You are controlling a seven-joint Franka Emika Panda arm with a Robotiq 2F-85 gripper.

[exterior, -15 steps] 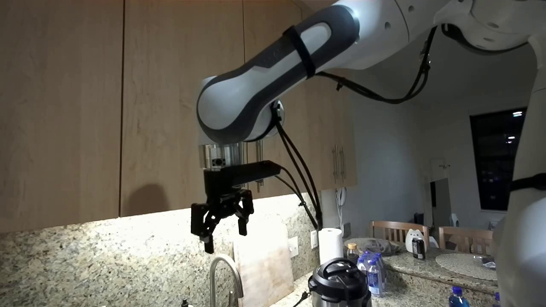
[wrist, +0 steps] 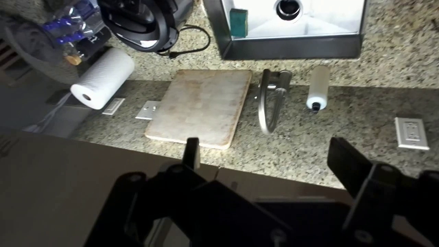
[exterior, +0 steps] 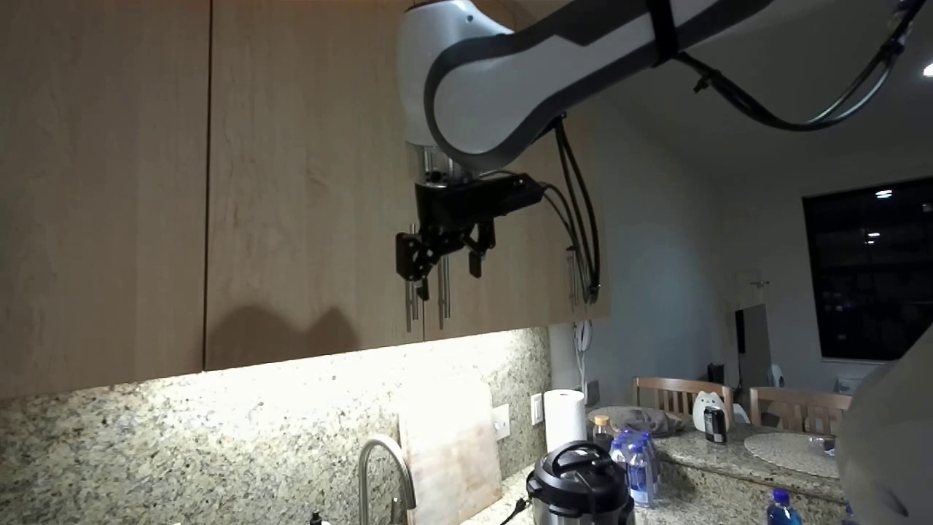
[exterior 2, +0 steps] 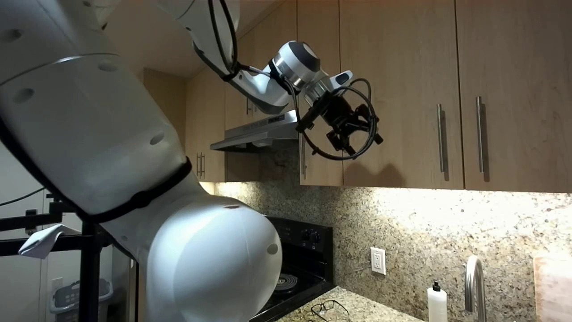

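My gripper (exterior: 450, 276) hangs in front of the upper wooden cabinets (exterior: 306, 175), above the counter, and its two fingers stand wide apart. Nothing shows between them in the wrist view, where the left fingertip (wrist: 191, 150) and right fingertip (wrist: 343, 158) frame the granite backsplash (wrist: 296, 140). From the other side, the gripper (exterior 2: 364, 144) appears before a cabinet door, left of a pair of metal bar handles (exterior 2: 441, 138). In exterior view 1 two metal bar handles (exterior: 446, 289) show just behind the fingers.
Below are a curved faucet (wrist: 265, 103), a sink (wrist: 296, 49), a soap bottle (wrist: 319, 86) and a leaning cutting board (wrist: 201, 107). A pressure cooker (exterior: 582, 490), paper towel roll (exterior: 565, 418) and water bottles (exterior: 641, 472) stand farther along. A range hood (exterior 2: 262, 131) juts out beyond the arm.
My gripper has risen and shifted to the right in exterior view 1, from in front of the backsplash to the height of the cabinet handles. Its fingers stay apart.
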